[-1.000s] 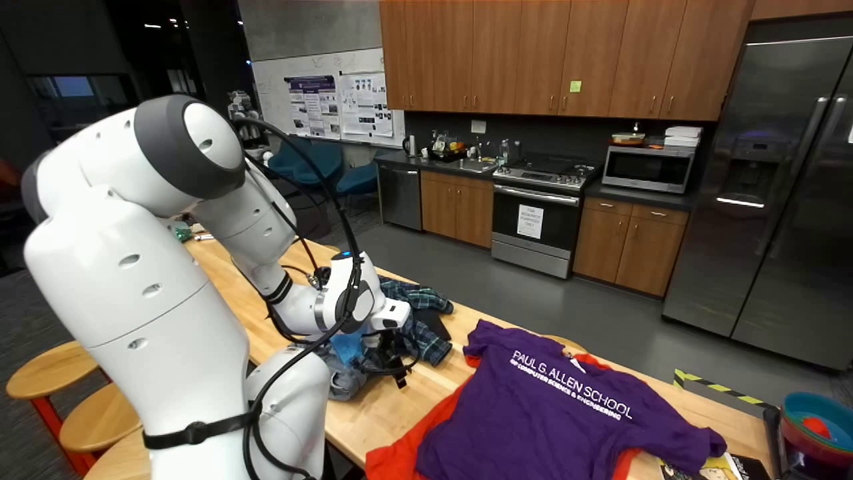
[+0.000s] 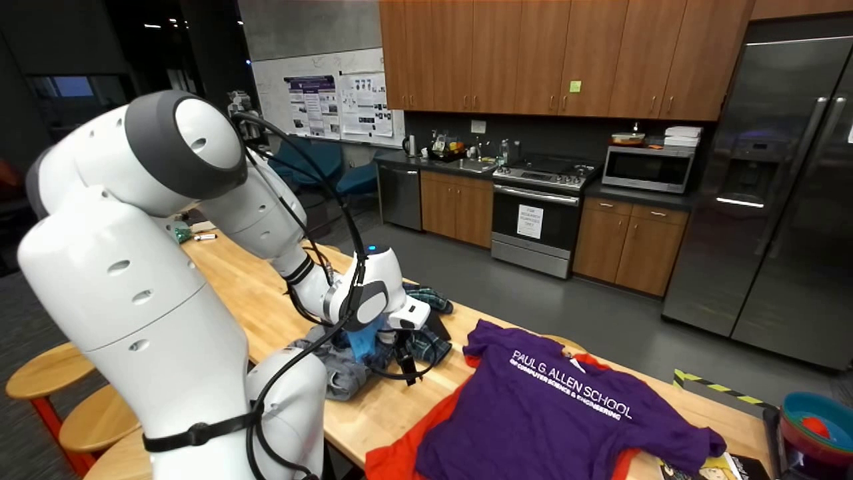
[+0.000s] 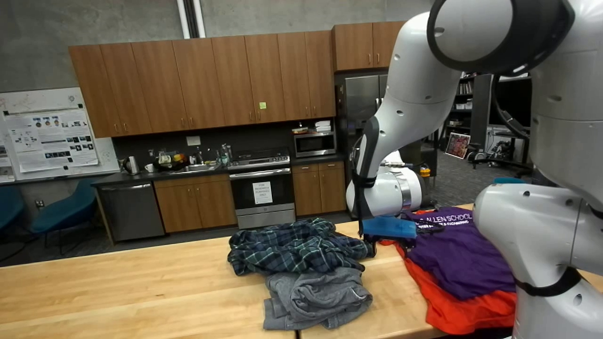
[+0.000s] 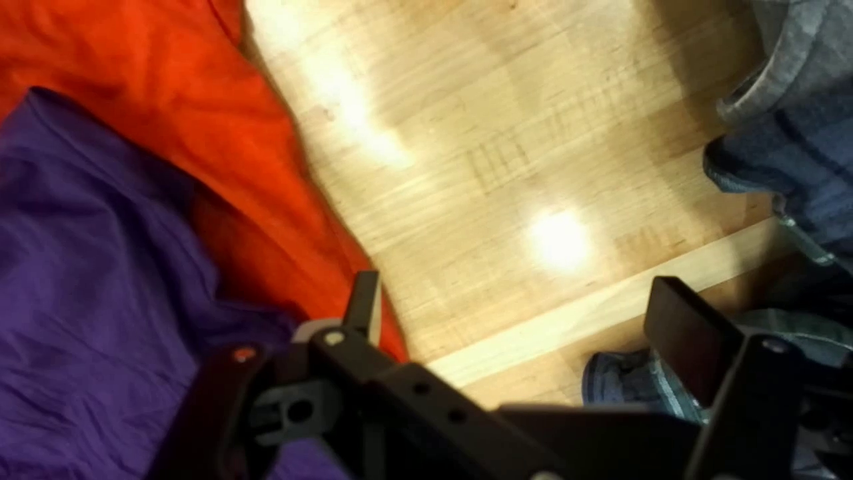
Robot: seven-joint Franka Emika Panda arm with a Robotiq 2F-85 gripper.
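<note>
In the wrist view my gripper is open, its two fingers wide apart with bare wood between and beyond them. One finger (image 4: 364,304) is over the edge of an orange-red shirt (image 4: 264,184). The other finger (image 4: 689,336) is above the dark plaid cloth (image 4: 808,172). A purple T-shirt (image 2: 544,400) with white lettering lies spread over the red one at the right of the table. The plaid shirt (image 3: 299,246) lies crumpled, with a grey garment (image 3: 319,296) in front of it. My gripper hovers between the two piles of clothing.
The wooden table (image 3: 130,288) is bare to the left of the plaid and grey clothes. Stacked bowls (image 2: 820,424) stand at the far right end, near some printed papers (image 2: 724,468). A loose black cable (image 2: 336,216) runs along the arm.
The arm's wrist and gripper have moved slightly right. The clothes look unmoved.
</note>
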